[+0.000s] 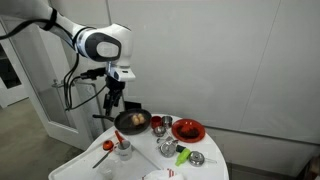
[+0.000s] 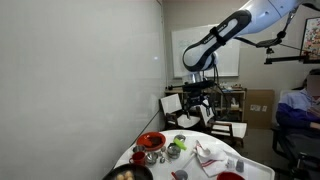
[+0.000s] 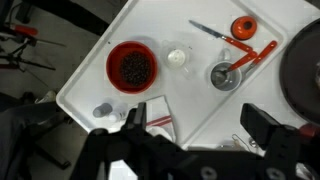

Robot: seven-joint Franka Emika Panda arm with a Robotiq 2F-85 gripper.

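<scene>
My gripper hangs above the white table [image 1: 140,165], its two dark fingers wide apart with nothing between them. In exterior view 1 the gripper [image 1: 112,98] stands high at the table's left side, near the black pan [image 1: 133,122]. From the wrist, a red bowl of dark bits [image 3: 132,70] lies ahead on the left, beside a small clear glass [image 3: 177,58]. To its right are a metal cup [image 3: 222,80] with a red-handled utensil in it and a red-handled knife [image 3: 215,34]. A white cloth with red [image 3: 157,117] is partly hidden by the left finger.
A red plate [image 1: 188,130], a green item [image 1: 183,157] and several metal vessels crowd the table's far side. An orange round object [image 3: 243,27] lies near the knife. Bare tabletop [image 3: 190,105] shows in the middle of the wrist view.
</scene>
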